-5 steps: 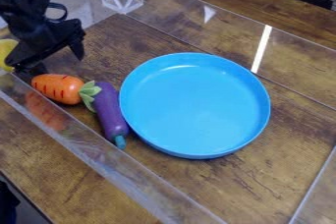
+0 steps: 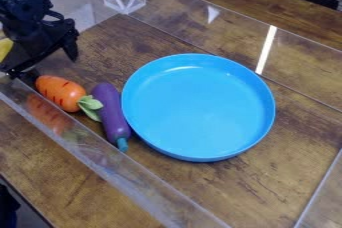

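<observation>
My black gripper (image 2: 46, 54) is at the upper left with its fingers spread open, low over the wooden surface. An orange toy carrot (image 2: 59, 92) with green leaves lies just below it. A purple toy eggplant (image 2: 111, 113) lies right of the carrot, beside a large blue plate (image 2: 198, 107). A yellow object (image 2: 6, 48) is partly hidden behind the gripper at the left edge.
Clear plastic walls border the wooden work area (image 2: 201, 182), one running diagonally along the lower left. Bare wood lies behind and right of the plate.
The gripper has shifted slightly left. The carrot's top end appears a little shifted, while the eggplant and plate look unmoved.
</observation>
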